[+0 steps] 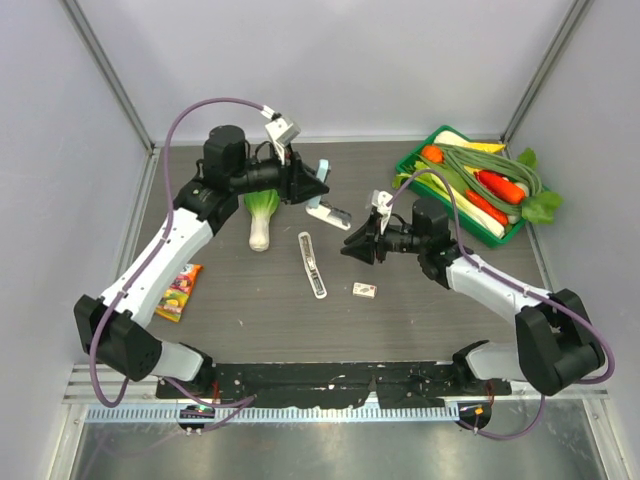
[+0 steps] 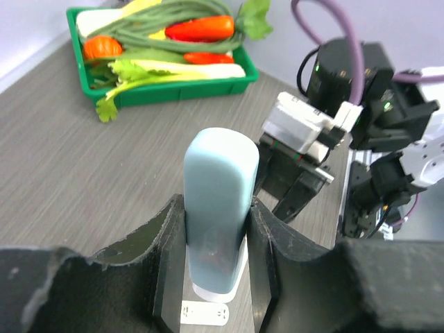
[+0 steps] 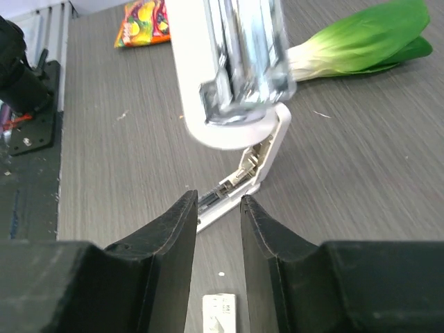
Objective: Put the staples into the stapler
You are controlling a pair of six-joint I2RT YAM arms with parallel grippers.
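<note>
My left gripper [image 1: 316, 184] is shut on a stapler, whose light blue handle [image 2: 220, 201] stands between the fingers. The stapler's white arm with a metal channel [image 3: 229, 69] sticks out toward my right gripper. Apart from it, just right of centre in the top view, my right gripper stands partly open with nothing visible between its fingertips. A long white piece with metal along it [image 1: 312, 265] lies on the table between and below the grippers. Nearer the front is a small white box [image 1: 364, 290], seen also low in the right wrist view. Whether staples sit in the channel cannot be made out.
A green basket of vegetables [image 1: 402, 166] stands at the back right. Behind the left arm lies a leafy green-and-white vegetable [image 1: 260, 215], and a colourful snack packet [image 1: 178, 292] is at left. The front middle of the table is clear.
</note>
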